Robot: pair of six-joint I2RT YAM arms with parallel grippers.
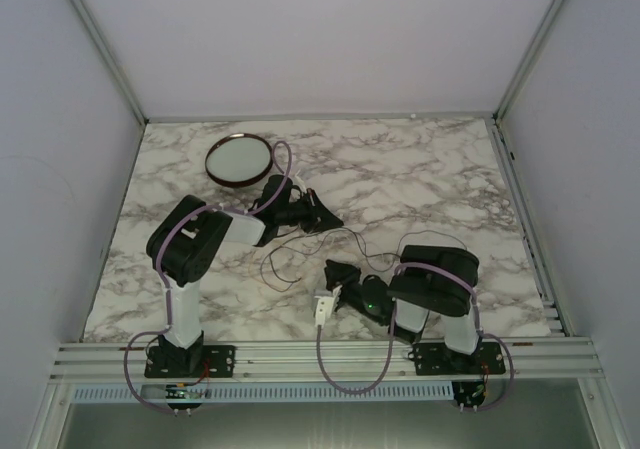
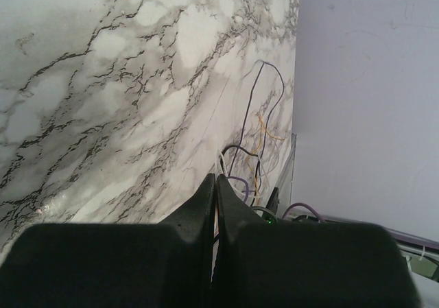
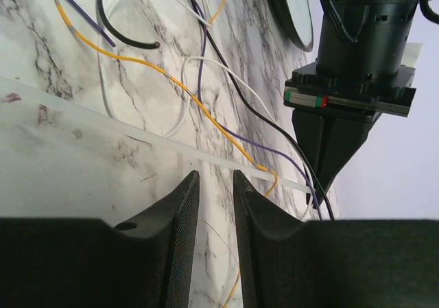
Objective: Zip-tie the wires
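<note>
My left gripper (image 1: 328, 219) is shut above the wires; in the right wrist view a white zip tie (image 3: 171, 143) runs to its tips (image 3: 315, 195), with black, purple and yellow wires (image 3: 226, 133) crossing or draped there. Whether these are pinched is unclear. In the left wrist view the wire bundle (image 2: 233, 181) lies partly behind the fingertips. My right gripper is part open near the table, its two fingertips apart just below the zip tie, with nothing visibly held between them.
A round black-rimmed dish (image 1: 238, 159) sits at the back left. The back and right of the marble table (image 1: 420, 169) are mostly clear. Walls border the table on the back and sides.
</note>
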